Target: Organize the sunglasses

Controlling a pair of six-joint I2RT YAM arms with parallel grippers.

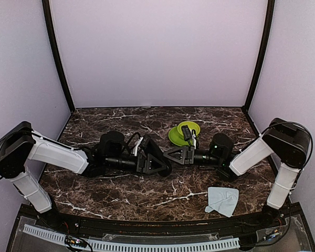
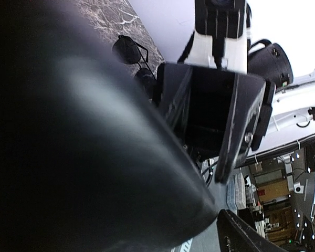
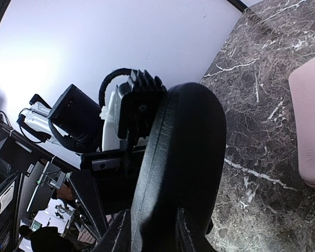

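A black glasses case [image 1: 156,155] is held above the middle of the table, tilted. My left gripper [image 1: 153,166] is shut on it from the left. At its right side, my right gripper [image 1: 174,155] is shut on its edge; in the right wrist view the case [image 3: 186,152] rises from between the fingers. The case [image 2: 110,157] fills much of the left wrist view and hides most of the left fingers. Dark sunglasses [image 2: 127,50] lie on the marble table behind it. Whether the case is closed cannot be made out.
A pink case [image 3: 312,123] lies on the table in the right wrist view. A green bowl [image 1: 193,126] on a green plate [image 1: 175,137] stands behind the right gripper. A pale cloth [image 1: 222,200] lies at front right. The front middle is clear.
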